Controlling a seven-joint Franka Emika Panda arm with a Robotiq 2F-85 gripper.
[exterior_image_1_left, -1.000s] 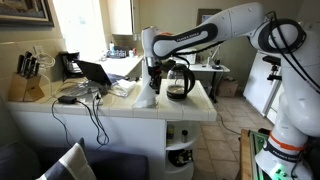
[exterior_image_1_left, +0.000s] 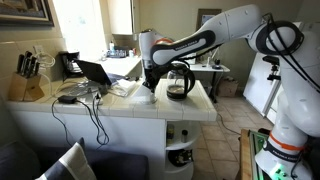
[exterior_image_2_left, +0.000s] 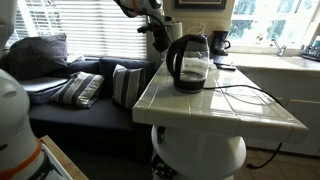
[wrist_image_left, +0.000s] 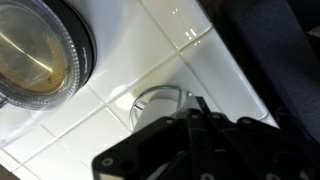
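My gripper (exterior_image_1_left: 150, 88) hangs low over the white tiled counter (exterior_image_1_left: 120, 110), left of the glass kettle (exterior_image_1_left: 180, 88). In the wrist view the shut gripper covers part of a clear round rim (wrist_image_left: 140, 103) with something white inside it. Whether the fingers touch this item is hidden, and nothing clearly shows between them. The kettle (wrist_image_left: 45, 50) stands upright at the upper left there, with brownish contents visible through its lid. In exterior view 2 the kettle (exterior_image_2_left: 190, 65) is near the counter's middle, partly in front of the arm.
A black laptop (exterior_image_1_left: 97, 74) and a knife block (exterior_image_1_left: 30, 82) stand on the left part of the counter. Cables (exterior_image_1_left: 97, 120) hang over its front edge. Another cord (exterior_image_2_left: 250, 90) crosses the tiles right of the kettle. The counter's near right corner is clear.
The arm's wrist has shifted slightly left and down over the past second. The kettle has stayed in place.
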